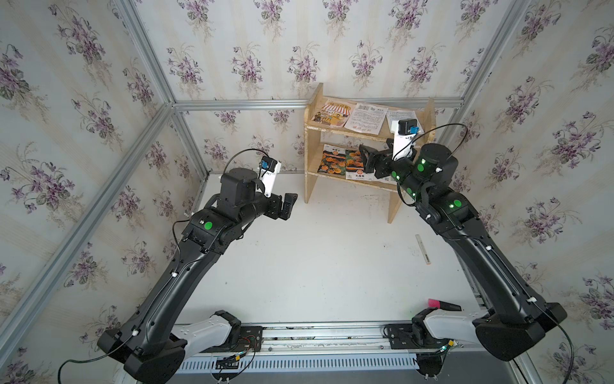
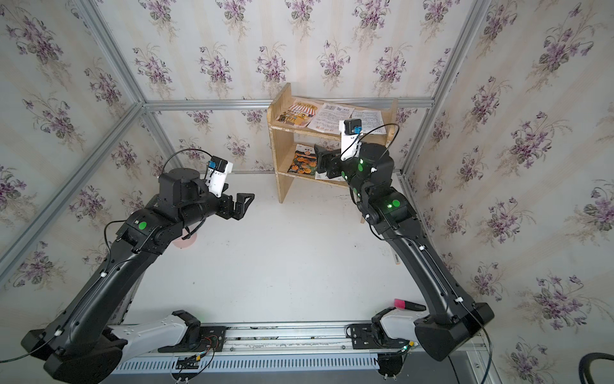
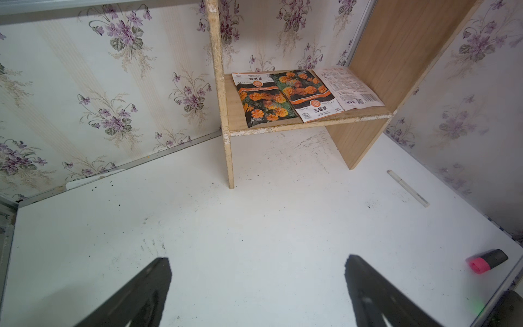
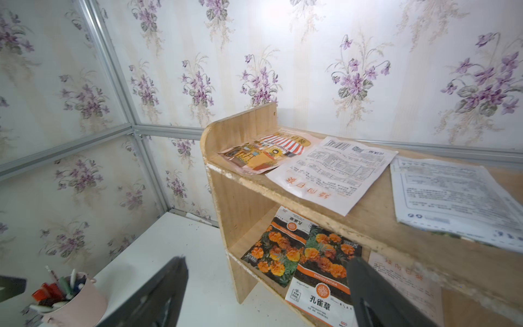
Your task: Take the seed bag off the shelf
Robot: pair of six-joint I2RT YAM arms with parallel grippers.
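Note:
A two-level wooden shelf [image 4: 239,201] stands at the back with several flat seed bags on it. On top are an orange bag with a striped awning [image 4: 269,151], a white printed bag [image 4: 337,170] and another white bag [image 4: 455,193]. Below lie two marigold bags [image 3: 264,102] [image 3: 307,91] and a bag showing its white printed side [image 3: 348,87]. Open and empty, my right gripper [image 1: 369,160] is in front of the shelf, partly covering the lower bags in the top left view. My left gripper [image 1: 289,203], also open and empty, hangs left of the shelf.
A pink cup with pens [image 4: 79,302] stands on the table's left side. To the right lie a thin pale strip [image 3: 408,188] and a pink-black marker [image 3: 487,261]. The white table's middle [image 3: 261,229] is clear.

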